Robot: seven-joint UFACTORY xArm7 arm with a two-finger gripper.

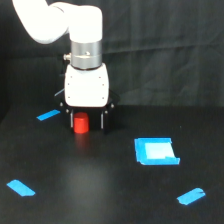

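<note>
My gripper [86, 115] hangs at the end of the white arm in the upper left of the camera view, low over the dark table. Its black fingers stand on either side of a small red block [80, 124], with a visible space between the block and the right finger, so it looks open. The block rests upright on the table, partly shaded by the gripper.
A white square outlined in blue tape [157, 151] lies on the table at right. Blue tape strips lie at lower left [21, 188], lower right [191, 195] and back left. The middle and front of the table [110, 190] are clear.
</note>
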